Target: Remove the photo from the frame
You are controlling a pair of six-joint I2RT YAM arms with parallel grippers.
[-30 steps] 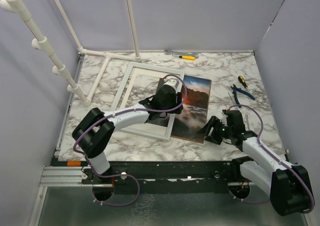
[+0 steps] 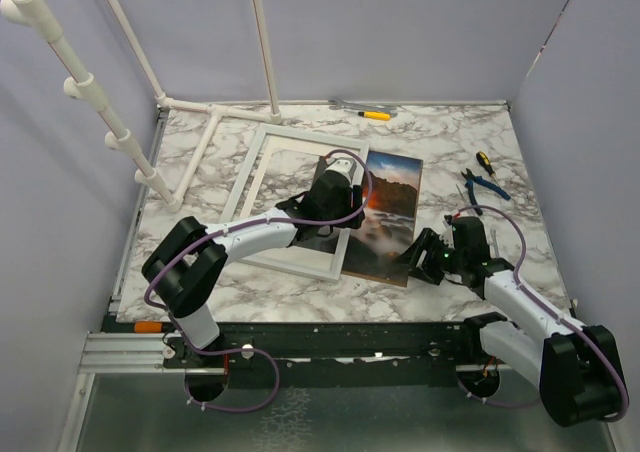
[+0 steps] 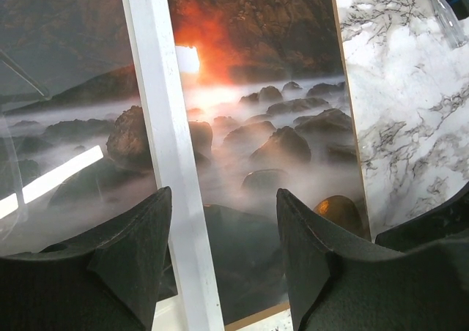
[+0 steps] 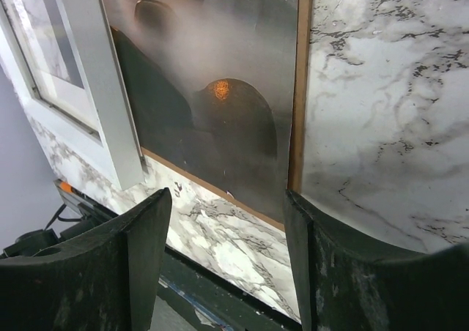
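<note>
The white picture frame [image 2: 228, 194] lies flat on the marble table. From beneath its right bar the photo [image 2: 393, 212], a sunset over misty rocks, sticks out to the right; its other part shows inside the frame. In the left wrist view, the frame's bar [image 3: 170, 118] crosses the photo [image 3: 256, 177]. My left gripper is open above that bar, nothing held. Over the photo's near right corner stands my right gripper, also open, one fingertip close to the photo's brown edge [image 4: 299, 126]. Whether it touches cannot be told.
Pliers [image 2: 485, 184] and a yellow-black screwdriver [image 2: 485, 161] lie at the right. A yellow-handled tool [image 2: 374, 115] rests at the back edge. White pipes [image 2: 200, 152] stand at the left. Bare marble [image 2: 460, 147] shows right of the photo.
The right arm has shifted very slightly. The left arm, frame and photo look the same as before.
</note>
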